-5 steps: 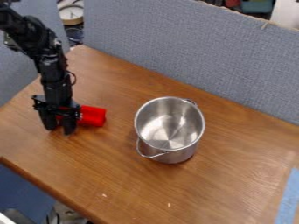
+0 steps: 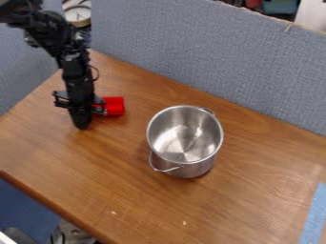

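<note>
My black gripper [image 2: 80, 116] is low over the wooden table at the left, shut, with its fingertips beside a red rectangular block. The block is partly hidden behind the gripper; nothing shows clearly between the fingers. To the right stands a steel pot [image 2: 185, 143] with a wire handle, apparently empty.
The wooden table [image 2: 140, 200] is clear in front and to the right. A grey padded wall [image 2: 216, 57] runs along the back. A blue strip [image 2: 314, 214] lies at the right edge.
The gripper and the red block have shifted back, away from the front table edge, compared with about a second ago. The pot has not moved.
</note>
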